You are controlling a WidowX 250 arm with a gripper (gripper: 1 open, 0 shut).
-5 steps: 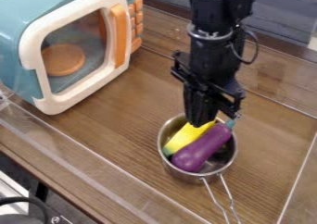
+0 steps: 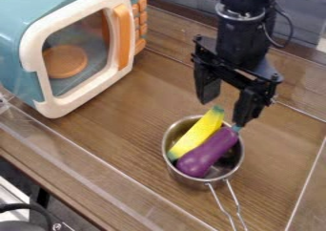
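Observation:
My black gripper (image 2: pixel 234 82) hangs open above and behind a steel pot (image 2: pixel 180 169) with a wire handle, nothing between its fingers. In the pot lie a yellow banana (image 2: pixel 193 136) and a purple eggplant (image 2: pixel 205 157), side by side.
A toy microwave (image 2: pixel 26 30) in blue and white, with orange trim, stands at the upper left. The wooden table (image 2: pixel 121 130) is bare between it and the pot and to the right of the pot. A dark cable shows at the lower left edge.
My gripper has risen away from the pot and its fingers now appear wider apart. The banana and eggplant remain in the pot.

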